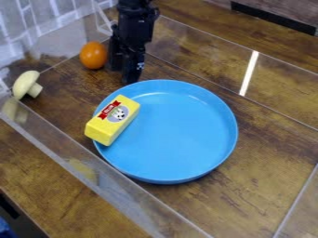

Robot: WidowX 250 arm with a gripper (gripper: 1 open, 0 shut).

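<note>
The black gripper (pixel 126 58) hangs over the back of the wooden table, just right of an orange round object (pixel 92 56) and behind the blue plate (pixel 180 135). Its fingers are dark and small, so I cannot tell whether they are open or shut. A yellow box (pixel 111 120) with a printed label lies tilted on the left part of the plate.
A pale mushroom (pixel 28 85) lies at the left near a clear panel. A strip of light crosses the table at the back right. The wood right of the plate is clear.
</note>
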